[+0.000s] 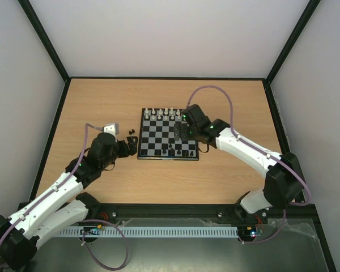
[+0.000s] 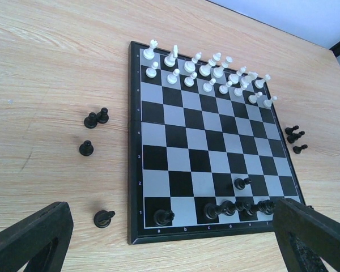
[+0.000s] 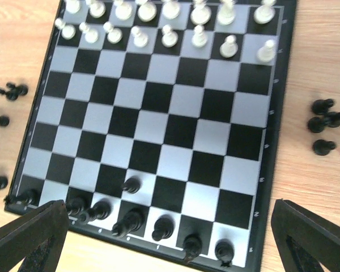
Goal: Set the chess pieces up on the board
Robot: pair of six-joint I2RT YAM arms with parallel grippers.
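Observation:
The chessboard (image 1: 158, 133) holds white pieces (image 3: 199, 38) in two rows along the far side. Black pieces (image 2: 211, 211) line the near row, and one black pawn (image 3: 131, 185) stands a square or two ahead of them. Loose black pieces (image 2: 90, 119) stand on the wood at both sides of the board. My left gripper (image 1: 127, 146) hangs open left of the board, with nothing between its fingers. My right gripper (image 1: 181, 131) is open above the board's right half, also empty; in the right wrist view its fingers frame the black row.
The wooden table (image 1: 96, 96) is clear behind and in front of the board. Dark frame bars and walls border the table on the sides and back.

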